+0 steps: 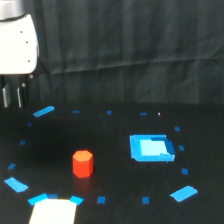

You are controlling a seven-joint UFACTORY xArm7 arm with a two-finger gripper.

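A red block (pixel 83 164), six-sided in outline, stands on the black table left of centre. To its right and farther back, a blue-bordered square (pixel 135 148) with a pale centre (pixel 153 148) lies on the table. My gripper (pixel 13 97) hangs at the upper left edge under its white body, well away from the red block. Two dark fingers (pixel 21 96) show apart, with nothing visible between them.
Small blue marks (pixel 145 200) outline a work area on the table. Blue tape strips (pixel 184 193) lie near its corners. A pale square (pixel 53 212) sits at the front edge. Between block and blue square the surface is clear.
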